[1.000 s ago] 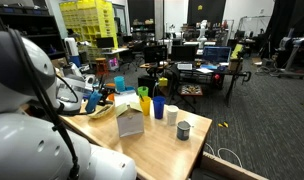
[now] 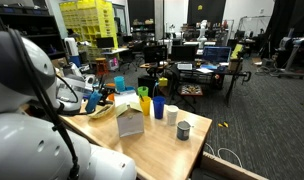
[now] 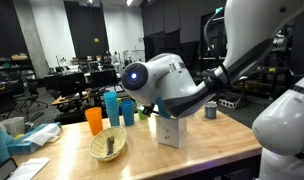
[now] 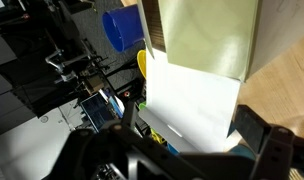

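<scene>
A white open-topped box point(image 2: 130, 122) stands on the wooden table, also seen as the pale box point(image 3: 172, 132) in exterior view 2. In the wrist view its white flap point(image 4: 197, 95) spreads across the middle, below the beige box side point(image 4: 207, 35). My gripper is open, its dark fingers wide apart on either side of the flap's lower part. Whether they touch it, I cannot tell. From outside, the arm point(image 3: 157, 85) reaches over near the box, and its fingertips are hard to make out.
Left of the box lies a wicker basket point(image 3: 104, 147) with something dark inside. Several cups stand behind, among them a blue cup point(image 2: 159, 106), a yellow cup point(image 2: 145, 104) and an orange cup point(image 3: 94, 120). A grey mug point(image 2: 183, 130) sits right of the box; the front table is clear.
</scene>
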